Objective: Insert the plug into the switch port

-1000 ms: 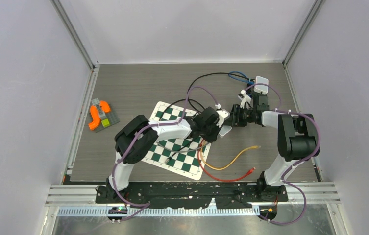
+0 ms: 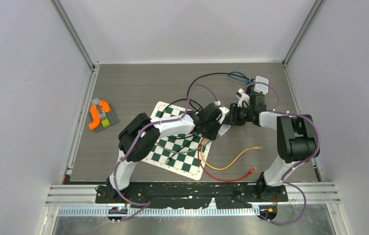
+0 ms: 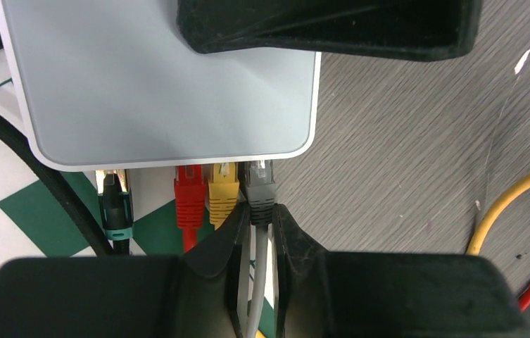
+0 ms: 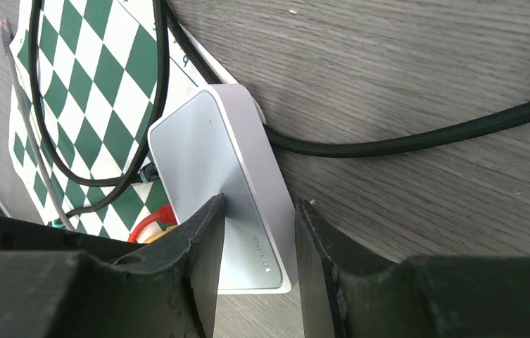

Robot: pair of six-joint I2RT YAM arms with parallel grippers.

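Note:
Grey-faced with a white rim, the switch [image 3: 163, 105] fills the upper part of the left wrist view. My left gripper is shut on the grey plug [image 3: 260, 184], right of the yellow plug. The grey plug's clear front meets the switch's port edge; how deep it sits is hidden. In the right wrist view, my right gripper has the switch's end between its part-open fingers, one over the grey face and one along the white side. Whether both press on it cannot be told.
A red plug [image 3: 190, 193], a yellow plug [image 3: 224, 189] and a black cable's plug [image 3: 115, 204] line the same edge. Loose yellow [image 2: 238, 155] and red [image 2: 241, 177] cable ends lie on the table. A white box [image 2: 261, 84] stands at back right.
The left arm has shifted slightly to the right. My right gripper has moved a little to the left at the switch, and the switch looks slightly shifted left too.

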